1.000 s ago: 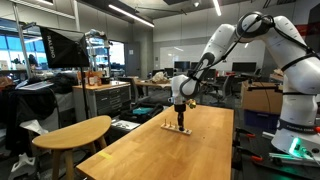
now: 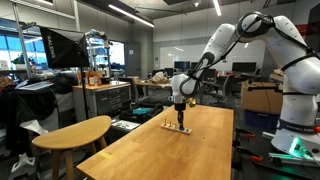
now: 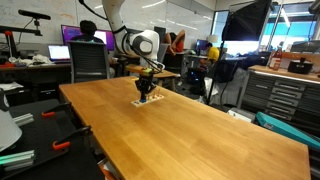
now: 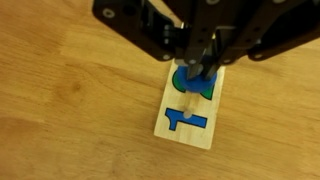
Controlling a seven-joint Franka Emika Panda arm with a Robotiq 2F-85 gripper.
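A pale wooden number board [image 4: 174, 132] lies flat on the table in the wrist view. A blue number 1 [image 4: 187, 119] fills its near end, with a small round wooden peg [image 4: 187, 113] on it. Just above the board, my gripper is shut on a blue piece [image 4: 207, 82], which covers part of a green shape [image 4: 180, 80]. The fingers hide only the middle of this piece, so its round outline shows. Exterior view 1 shows the gripper [image 2: 180, 119] low over the board [image 2: 174, 128]; exterior view 2 also shows the board [image 3: 151, 101].
Bare wooden tabletop [image 3: 190, 135] surrounds the board, with plenty of free room toward the near side in exterior view 2. In exterior view 1, a half-round wooden stool stands at the left and an office chair [image 2: 150, 112] behind.
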